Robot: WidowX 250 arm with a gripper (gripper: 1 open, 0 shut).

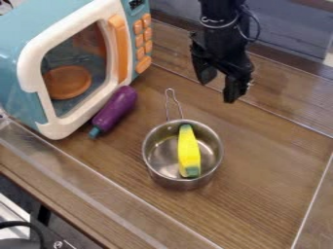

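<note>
A steel pot (166, 167) with a wire handle sits on the wooden counter, and a yellow banana-like toy (189, 149) with a green end lies inside it. A purple eggplant (115, 108) lies to the left, beside the toy microwave (49, 39), whose window shows an orange round plate inside. My black gripper (220, 76) hangs above the counter at the back, right of the microwave and above and behind the pot. It appears open, with nothing visible between its fingers.
The wooden counter (267, 165) is clear to the right of the pot. A blue-grey wall runs along the back. The counter's front edge crosses the lower left, with a dark cable below it.
</note>
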